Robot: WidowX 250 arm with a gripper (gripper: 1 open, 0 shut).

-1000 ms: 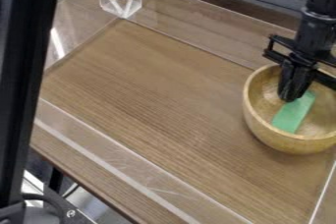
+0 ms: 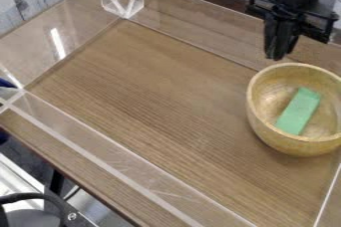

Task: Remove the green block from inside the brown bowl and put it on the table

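The brown bowl (image 2: pixel 264 100) stands at the right side of the table, its right part close to the frame edge. Inside it lies the green block (image 2: pixel 298 112), long and tilted, its upper end towards the bowl's back right. My black gripper (image 2: pixel 277 42) hangs behind the bowl at the upper right, clear of the block. Whether its fingers are apart or together does not show clearly at this size and angle.
Bare wooden table (image 2: pixel 147 92) fills the middle and left. A clear plastic piece (image 2: pixel 122 0) stands at the back left. Transparent walls run along the table's edges, and black cables (image 2: pixel 34 203) lie at the lower left.
My gripper has moved up and back, out of the bowl. The green block stays in the bowl, shifted slightly. The dark upright shape at the left has gone from view.
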